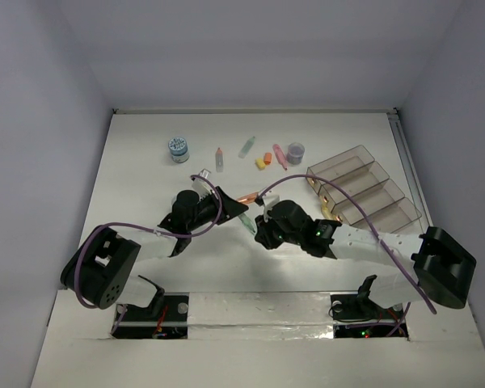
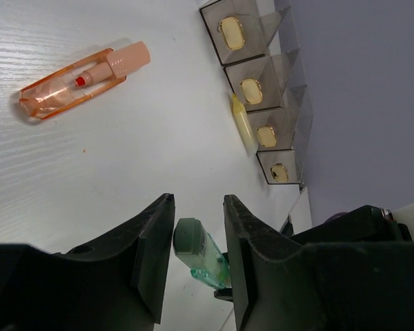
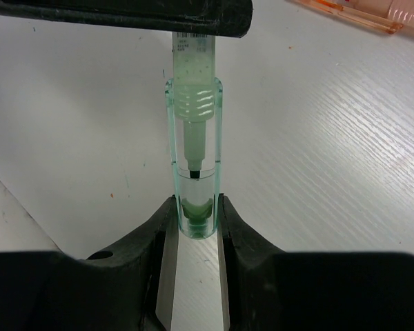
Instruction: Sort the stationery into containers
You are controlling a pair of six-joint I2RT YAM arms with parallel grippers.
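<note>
A green marker [image 3: 194, 141] in a clear case [image 1: 247, 224] spans both grippers. In the right wrist view my right gripper grips the case's lower end. My left gripper is around the marker's upper end, its fingers slightly apart; whether they touch it is unclear. An orange cased marker [image 2: 76, 83] lies on the table, and a yellow item [image 2: 243, 124] lies beside the clear compartment organizer [image 1: 339, 166].
At the back lie a blue jar [image 1: 178, 149], a clear cup [image 1: 295, 153], pink [image 1: 280, 155], pale [image 1: 247, 147] and other small pieces. The left part of the table is fairly clear.
</note>
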